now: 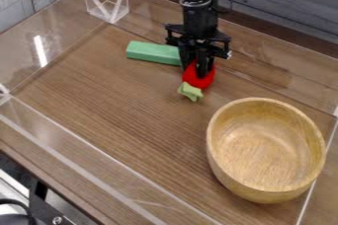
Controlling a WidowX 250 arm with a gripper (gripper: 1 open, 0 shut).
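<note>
My black gripper reaches down from the top centre, shut on a red object with a pale green leafy top, which looks like a toy strawberry. It is too small to tell whether the object rests on the table. Just left of it a green block lies on the wooden table.
A large tan bowl fills the lower right. A clear plastic item stands at the back left near the table's edge. The left and middle of the table are open.
</note>
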